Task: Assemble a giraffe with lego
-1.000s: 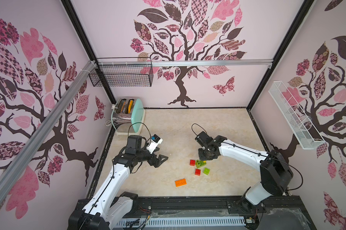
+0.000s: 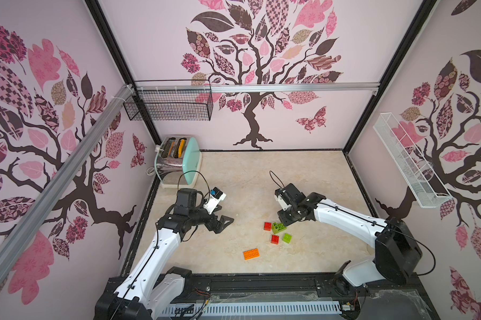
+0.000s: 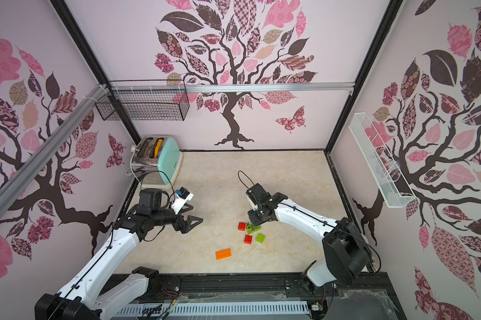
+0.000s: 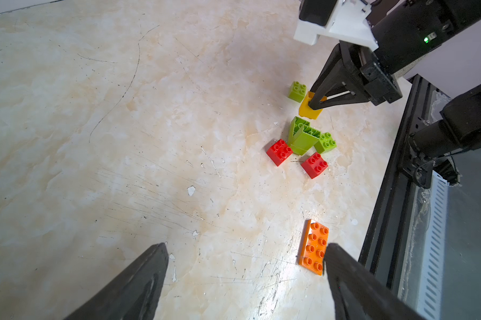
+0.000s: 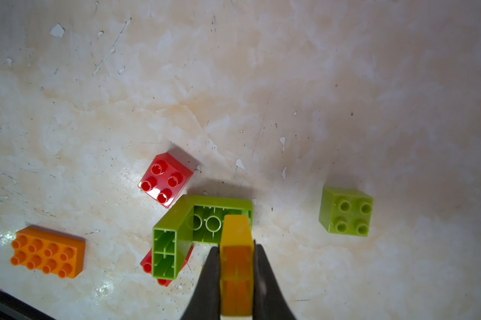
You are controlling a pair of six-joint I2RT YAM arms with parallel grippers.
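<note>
My right gripper is shut on a yellow brick (image 5: 236, 230). In the left wrist view the yellow brick (image 4: 307, 110) is held low, between a green brick (image 4: 297, 91) and an angled green piece (image 4: 303, 136) with its hollow side up. In the right wrist view it covers one end of this piece (image 5: 184, 217); I cannot tell if they touch. Another green brick (image 4: 325, 142) and two red bricks (image 4: 279, 152) lie around the piece. An orange brick (image 2: 251, 254) is nearer the front. My left gripper is open and empty, off to the left.
A toaster-like appliance (image 2: 177, 160) stands at the back left. A black wire basket (image 2: 171, 106) hangs above it, and a white one (image 2: 413, 160) is on the right wall. The back and centre of the table (image 2: 240, 176) are clear.
My right arm has drawn back slightly to the right. The left arm and loose bricks stay put.
</note>
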